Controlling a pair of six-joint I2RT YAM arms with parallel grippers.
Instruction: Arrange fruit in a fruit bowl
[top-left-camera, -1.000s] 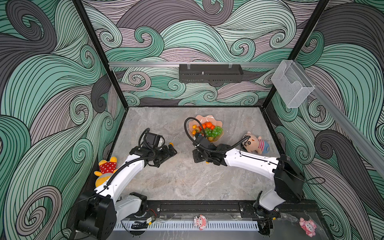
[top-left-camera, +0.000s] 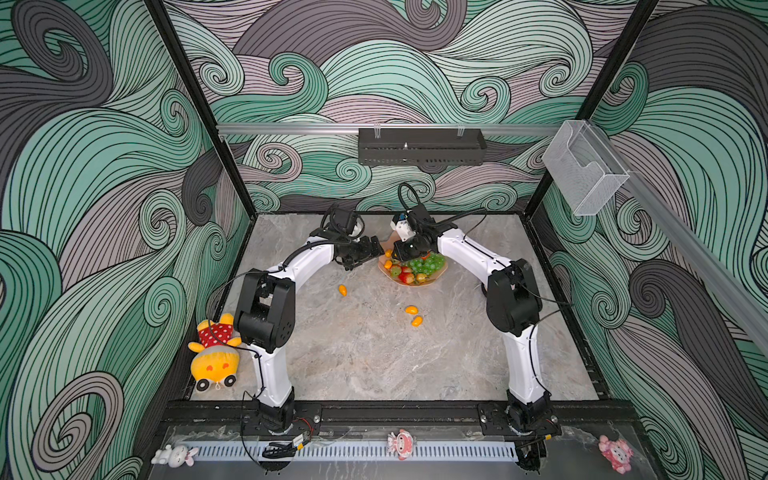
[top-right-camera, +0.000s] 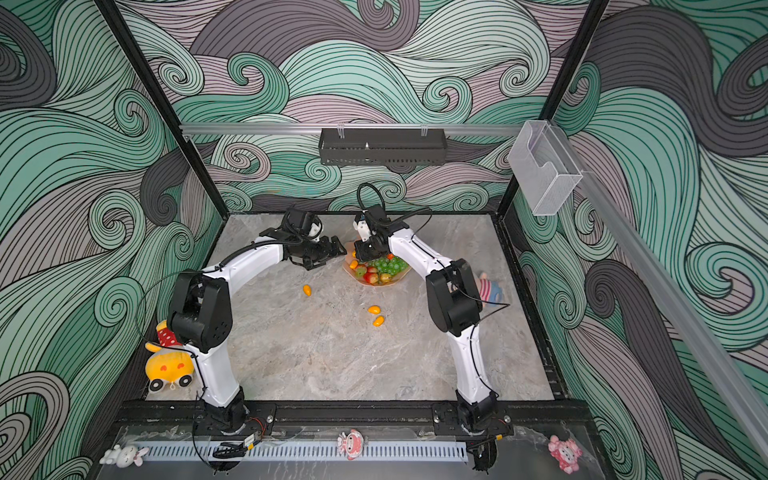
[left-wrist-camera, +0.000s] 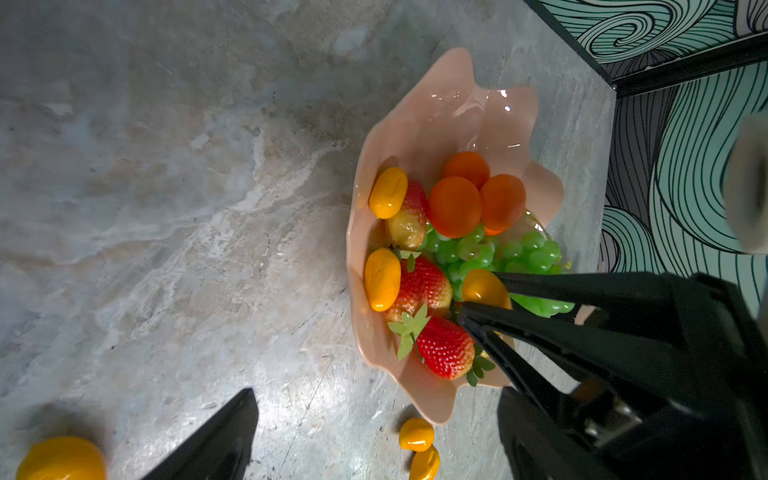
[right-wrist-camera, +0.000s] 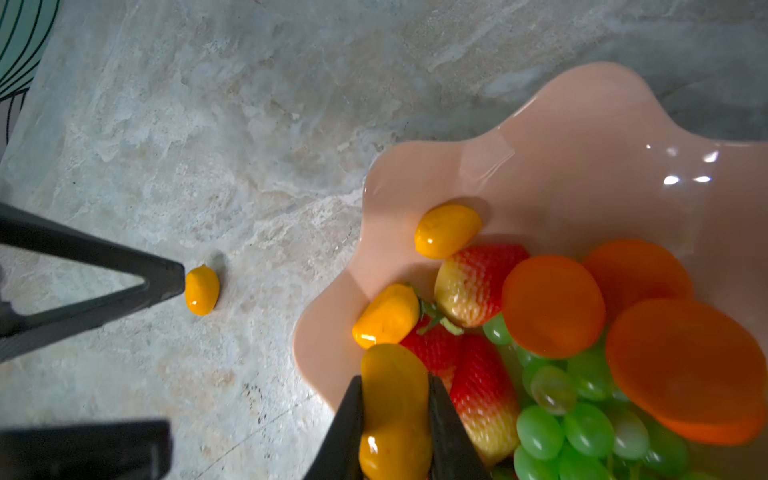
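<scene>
A pink scalloped bowl (right-wrist-camera: 560, 176) holds oranges (right-wrist-camera: 552, 308), strawberries (right-wrist-camera: 480, 400), green grapes (right-wrist-camera: 588, 432) and small yellow fruits (right-wrist-camera: 446, 230). My right gripper is over the bowl, shut on a yellow fruit. My left gripper (top-left-camera: 366, 252) hangs just left of the bowl, open and empty. Loose yellow fruits (top-left-camera: 342, 290) lie on the table left of the bowl and in front of it (top-left-camera: 412, 310).
The grey marble table (top-left-camera: 360, 352) is clear at the front. A yellow plush toy (top-left-camera: 214, 364) lies at the left edge, another plush toy (top-right-camera: 489, 288) at the right, partly behind the arm.
Both arms have moved toward the back of the table. My right gripper has gone from in front of the bowl to over it, and the left one has come up beside it.
</scene>
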